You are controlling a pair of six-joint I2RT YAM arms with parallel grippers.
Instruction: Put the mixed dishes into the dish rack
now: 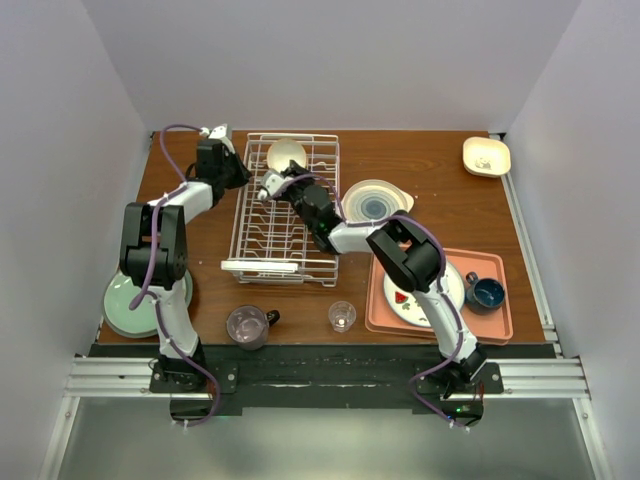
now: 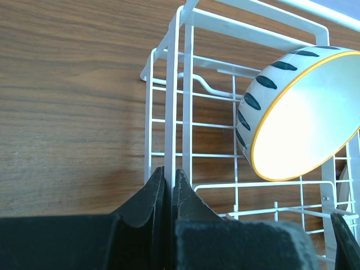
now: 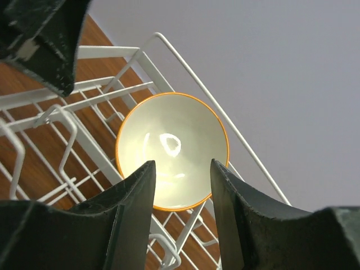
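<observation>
The white wire dish rack (image 1: 262, 267) stands left of centre on the table. A white bowl (image 1: 286, 153), yellow-rimmed with dark leaf marks outside, rests tilted at the rack's far end; its pale inside also shows in the right wrist view. At the rack's left side, my left gripper is shut on an upright white bar of the rack frame. My right gripper is open in front of the bowl, nothing gripped between its fingers. In the left wrist view the bowl (image 2: 306, 115) leans beyond the held bar.
Stacked plates (image 1: 374, 200) lie right of the rack, green plates (image 1: 128, 308) at front left. A dark mug (image 1: 247, 327) and a clear glass (image 1: 342, 316) stand near the front edge. The pink tray (image 1: 382, 318) carries a plate and blue mug (image 1: 485, 293). A small dish (image 1: 487, 156) sits back right.
</observation>
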